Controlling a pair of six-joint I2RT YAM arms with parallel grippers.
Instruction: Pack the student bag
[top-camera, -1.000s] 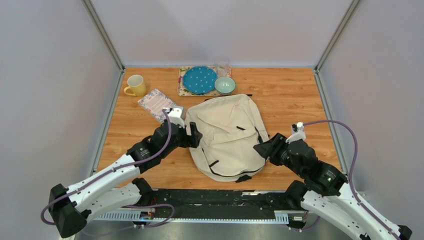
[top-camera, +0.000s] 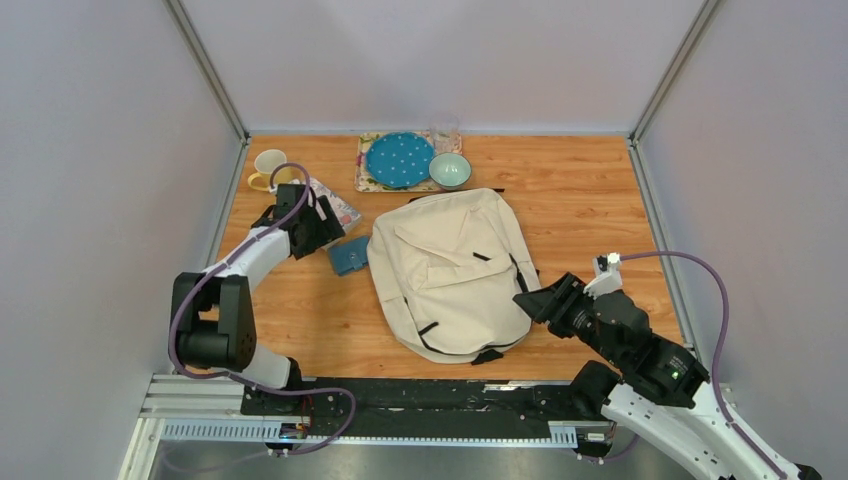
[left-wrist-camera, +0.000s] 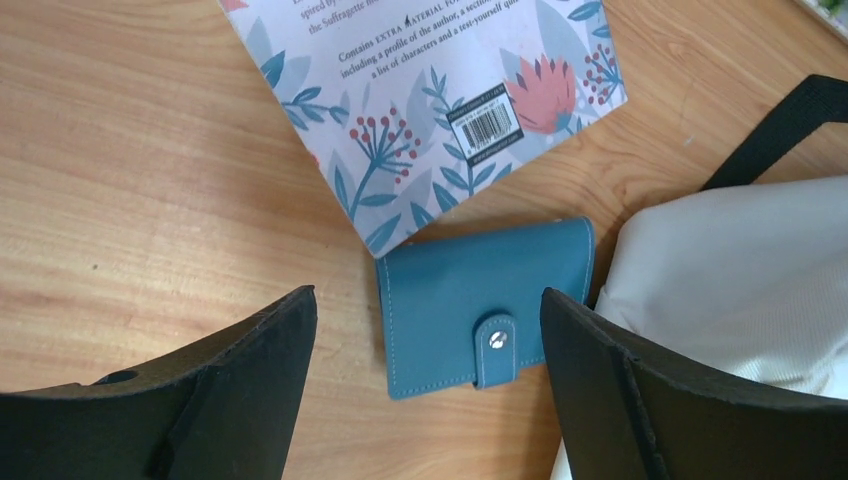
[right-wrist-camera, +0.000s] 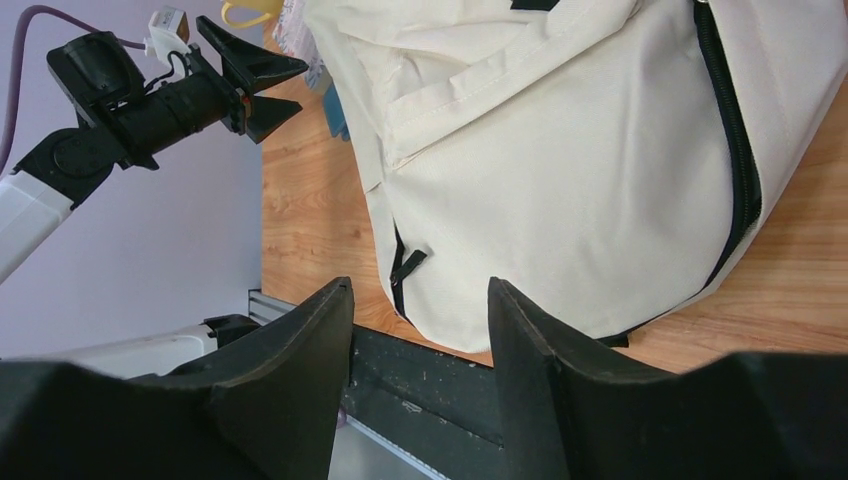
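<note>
The cream backpack (top-camera: 450, 280) lies flat in the table's middle, black zips showing. Left of it is a blue snap-tab pouch (left-wrist-camera: 450, 310), with a floral-covered book (left-wrist-camera: 420, 100) just beyond. My left gripper hangs open over this pouch, nothing between its fingers. My right gripper is open and empty at the backpack's right side, seen above the white fabric in the right wrist view.
A yellow mug (top-camera: 262, 160) stands at the back left. A floral tray (top-camera: 364, 183) at the back carries a dotted blue plate (top-camera: 398, 158), a mint bowl (top-camera: 450, 170) and a clear glass. The back right is bare wood.
My left gripper has moved left and back from over the backpack's edge to above the pouch and book. The right arm has shifted slightly rightward.
</note>
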